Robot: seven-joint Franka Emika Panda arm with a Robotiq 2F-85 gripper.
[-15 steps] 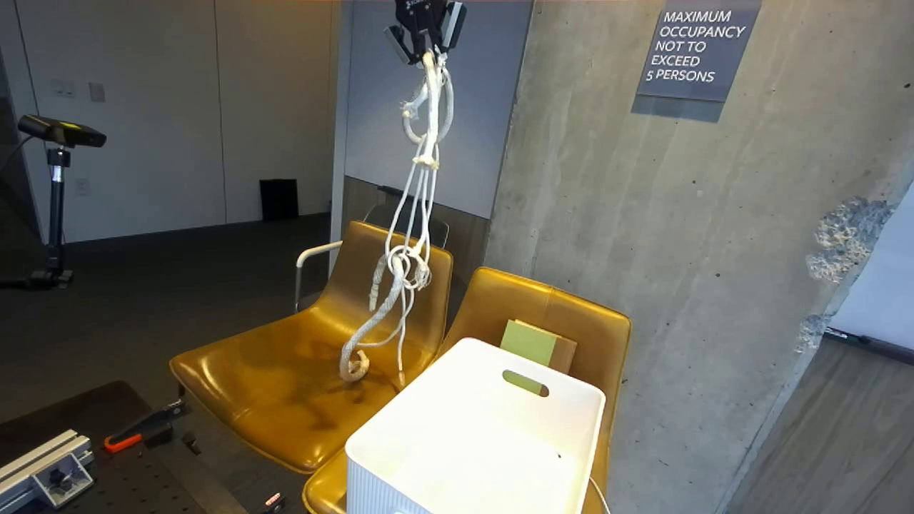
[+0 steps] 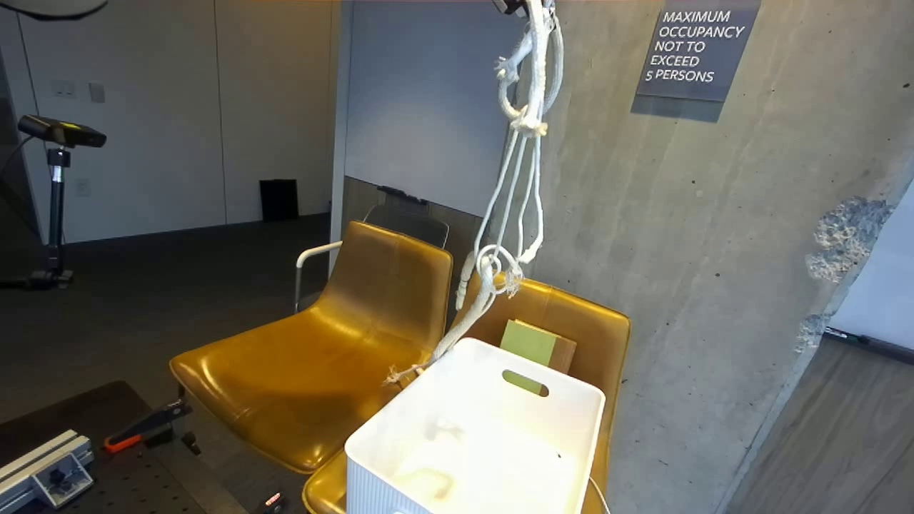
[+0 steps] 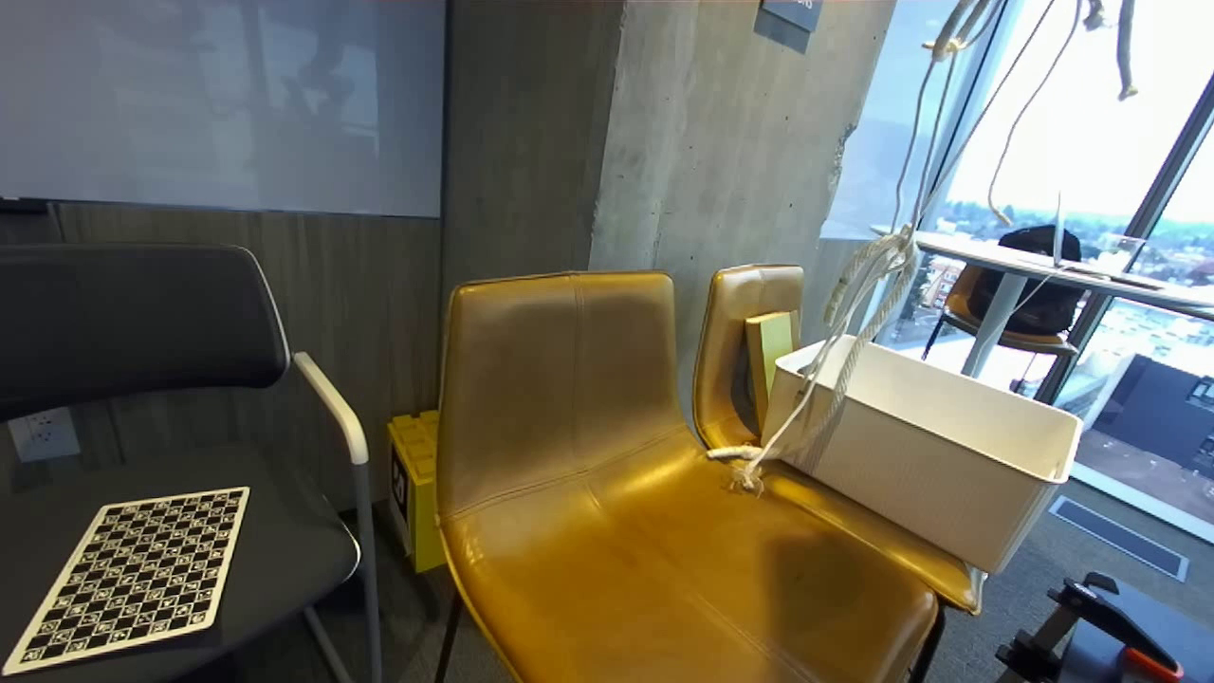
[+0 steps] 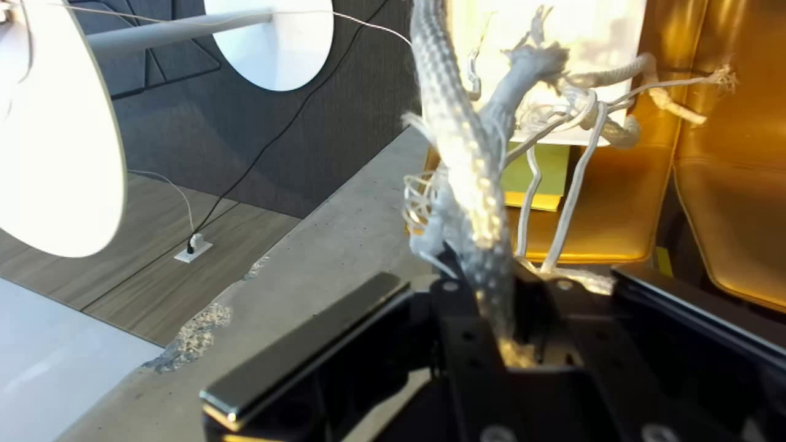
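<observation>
White, frayed and knotted ropes [image 2: 533, 86] hang in a tangle from my gripper, which is shut on them. In exterior view 1 only a dark bit of the gripper shows at the top edge. The lower tangle [image 3: 873, 279] dangles by the far end of a white bin [image 3: 933, 455], and its ends trail across the bin's rim toward the seat of a tan chair [image 3: 592, 478]. In exterior view 1 the bin [image 2: 480, 368] appears otherwise largely empty, with some shading on its floor. The wrist view shows a thick rope [image 4: 471, 169] rising from between the fingers.
Behind the bin, a green book [image 2: 527, 343] leans on the second tan chair [image 2: 621, 338]. A concrete pillar [image 2: 728, 214] stands close to the right. Tools, among them an orange-tipped clamp [image 2: 146, 428], lie at the front left.
My gripper and the ropes have moved right, from over the left chair toward the bin. The gripper has mostly left the top of exterior view 1, and the rope ends now trail by the bin's rim.
</observation>
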